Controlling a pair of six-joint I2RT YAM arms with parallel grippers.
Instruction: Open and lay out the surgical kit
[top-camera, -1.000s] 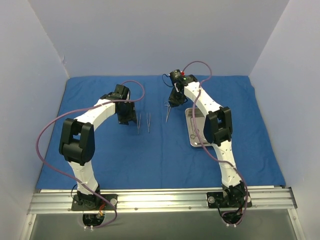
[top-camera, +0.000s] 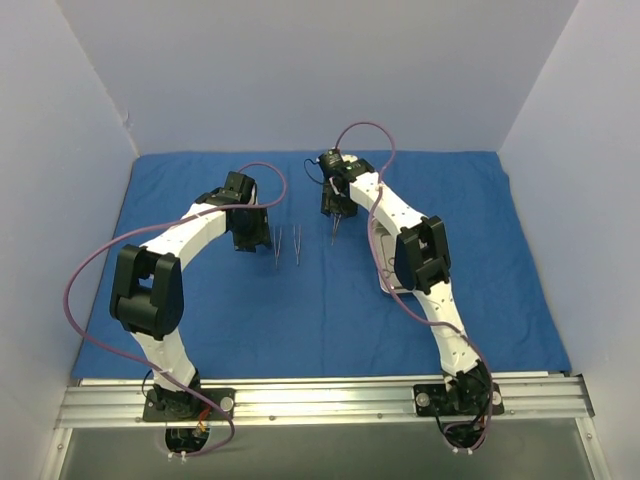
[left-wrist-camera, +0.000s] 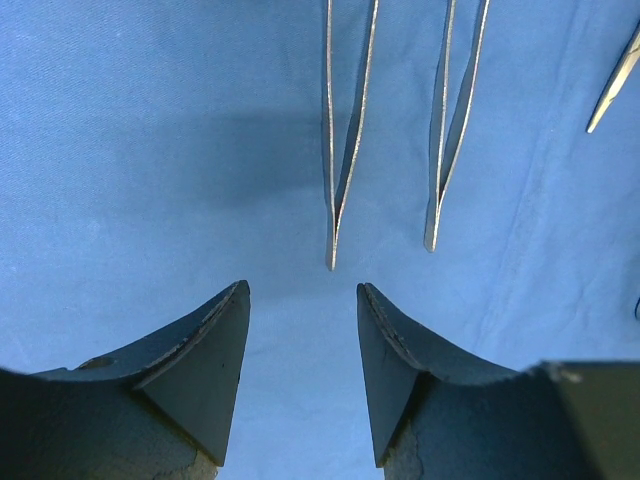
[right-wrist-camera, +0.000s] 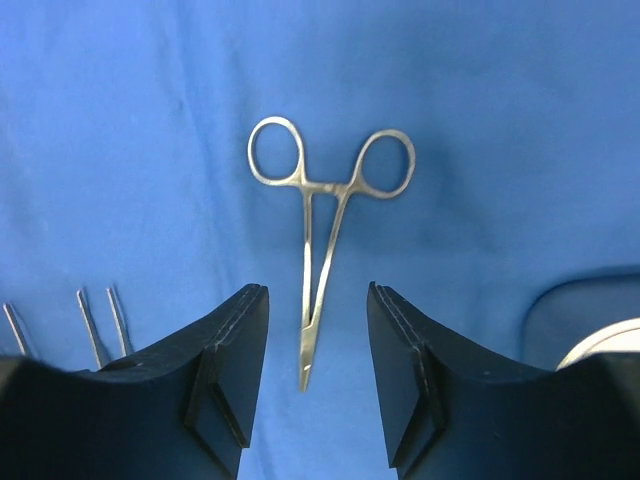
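Note:
Two tweezers lie side by side on the blue cloth, the left tweezers and the right tweezers. In the top view my left gripper hovers just left of them. Its fingers stand apart and empty in the left wrist view, with the joined end of one pair of tweezers just beyond. Ring-handled forceps rest flat on the cloth to the right of the tweezers. My right gripper is over them, open, with their narrow tip showing between its fingers but untouched; from above, it hides their rings.
Right of the forceps stands a metal tray, partly covered by my right arm; a ringed instrument shows inside. Its corner appears at the right wrist view's edge. The cloth's front middle is clear.
My right gripper has swung left over the forceps' rings. The left arm has barely moved. Tweezers, forceps and tray have kept their places.

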